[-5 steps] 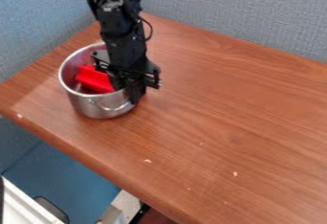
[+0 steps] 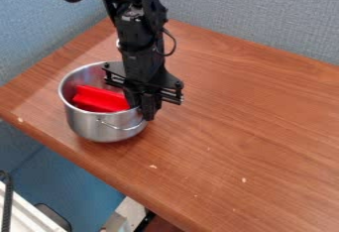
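A steel pot (image 2: 103, 125) with a wire handle stands on the wooden table near its left edge. Red objects (image 2: 98, 98) lie inside it. My black gripper (image 2: 146, 109) hangs at the pot's right rim, its fingers pointing down and partly overlapping the rim and wall. Whether it is open or shut, or holds the rim, I cannot tell.
The wooden table (image 2: 248, 131) is bare to the right of the pot. A grey padded wall runs along the back and left. Below the left edge is a blue floor with white items at the bottom corner.
The gripper has moved a little to the right along with the arm. The pot has shifted slightly downward in the view, and more of the red contents shows.
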